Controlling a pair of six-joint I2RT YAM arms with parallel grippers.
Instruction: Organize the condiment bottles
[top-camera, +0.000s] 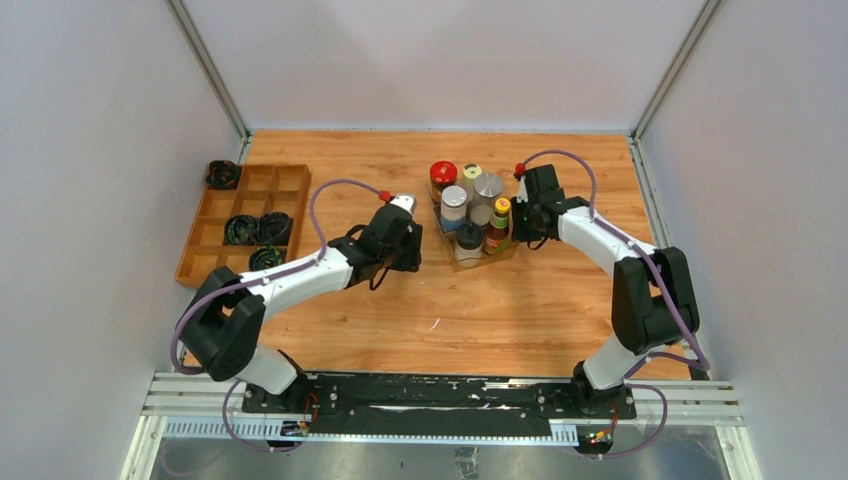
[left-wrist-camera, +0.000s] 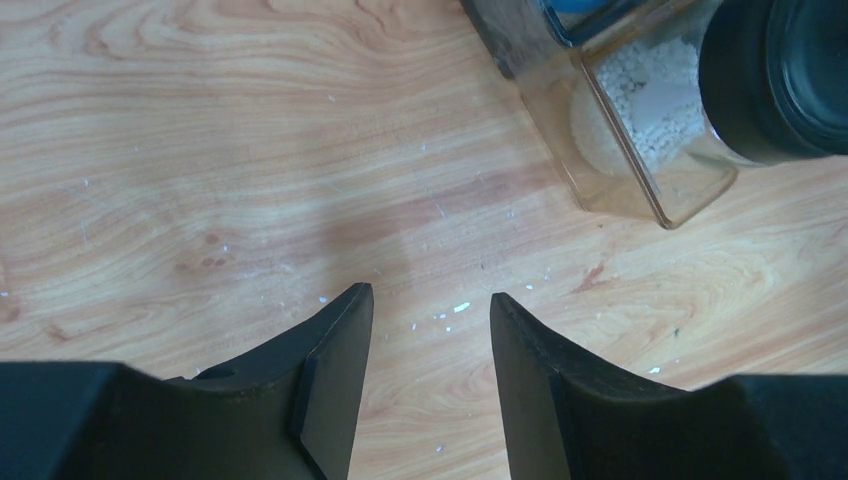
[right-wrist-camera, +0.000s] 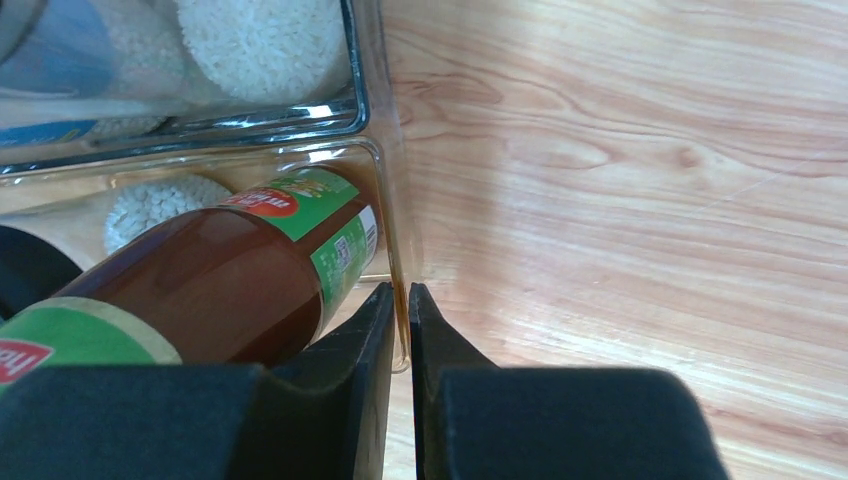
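Note:
A clear tiered rack (right-wrist-camera: 383, 185) stands mid-table, turned at an angle, full of condiment bottles. Its front tier holds a brown sauce bottle with a yellow cap (top-camera: 497, 232) and a black-lidded jar (top-camera: 469, 236). Behind them are a white-lidded jar (top-camera: 453, 198), a silver-lidded jar (top-camera: 488, 186), a red-lidded jar (top-camera: 443, 172) and a pale yellow-lidded bottle (top-camera: 472, 171). My right gripper is shut on the front tier's side wall, close beside the sauce bottle. My left gripper has its fingers parted, with only tabletop visible between them, left of the rack.
A wooden compartment tray (top-camera: 276, 178) with several coils of dark cable lies at the left. The table's front half (top-camera: 440, 320) is bare apart from a small white scrap. Free wood also extends behind the rack.

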